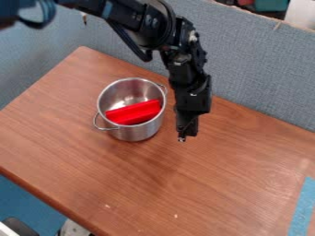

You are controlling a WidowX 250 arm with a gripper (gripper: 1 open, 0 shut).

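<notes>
A steel pot (124, 129) with side handles sits on the wooden table (185, 184), left of centre. A bright red elongated object (133, 113) lies inside it. My black gripper (189, 129) hangs just right of the pot, outside its rim, shut, with nothing visible between its fingers.
The right and front of the table are clear. A grey padded wall (252, 74) runs along the back. A light blue strip (301, 207) lies at the right edge.
</notes>
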